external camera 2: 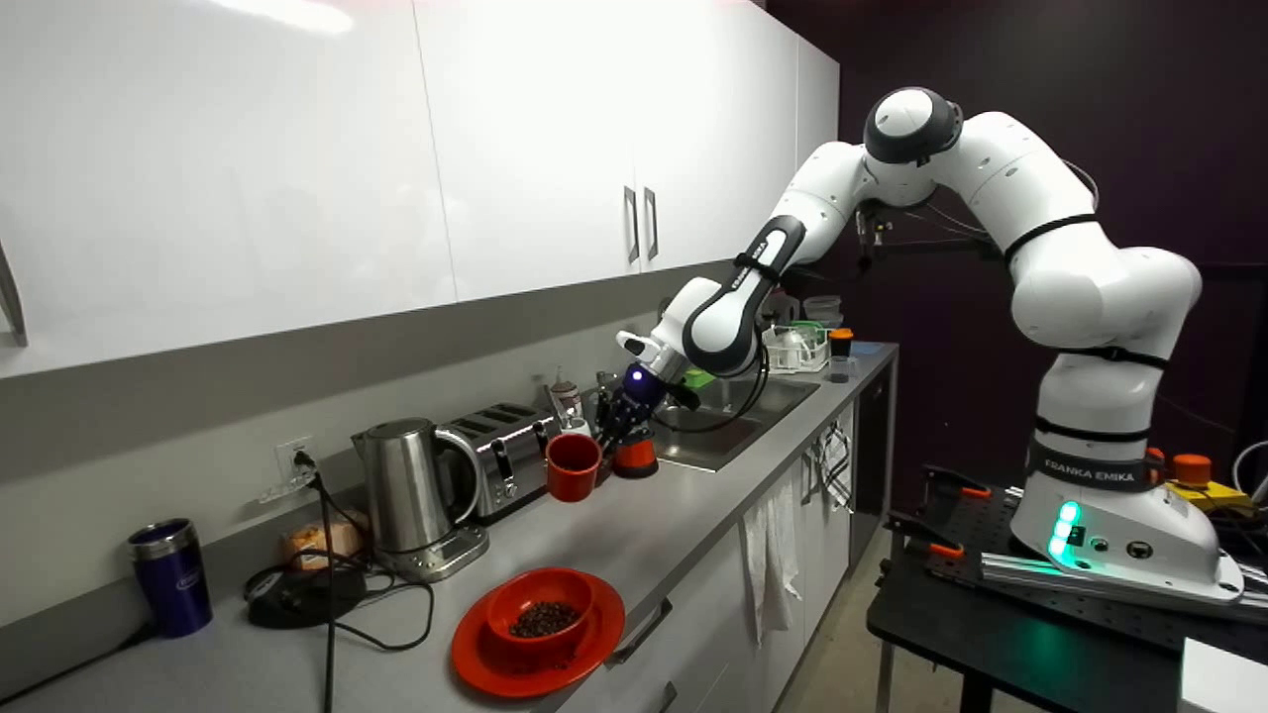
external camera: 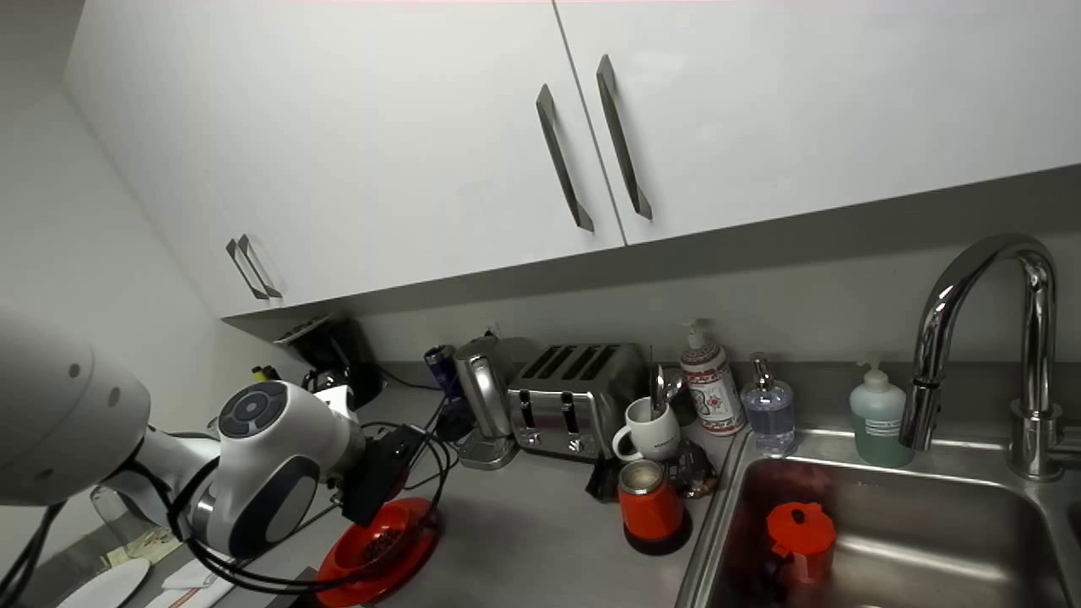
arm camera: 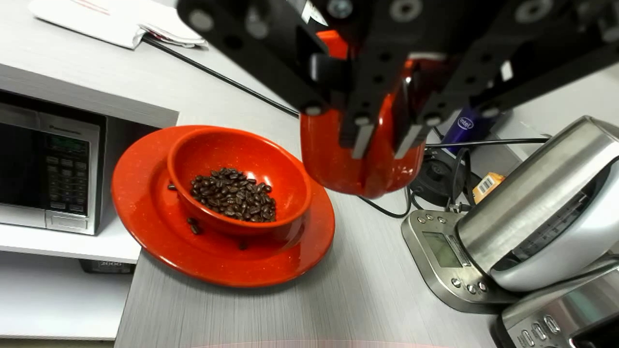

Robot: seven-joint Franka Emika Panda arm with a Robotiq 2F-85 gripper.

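Observation:
A red cup (arm camera: 329,153) hangs above the counter, and my gripper is shut on it. Dark parts of the gripper cover much of the cup in the wrist view, so where exactly the fingers press is hard to tell. Exterior view 2 shows the cup (external camera 2: 573,471) roughly upright, its mouth at the top. Below and beside it sits a red bowl (arm camera: 290,188) with dark coffee beans (arm camera: 235,196) inside. The bowl rests on a red plate (arm camera: 191,264), where a few loose beans lie.
A steel kettle (external camera 2: 401,487) and a toaster (external camera 2: 505,458) line the wall. A purple tumbler (external camera 2: 171,578) and loose black cables stand farther left. An orange-red grinder (external camera: 651,507) sits beside the sink (external camera: 937,507). Bare counter lies between plate and kettle.

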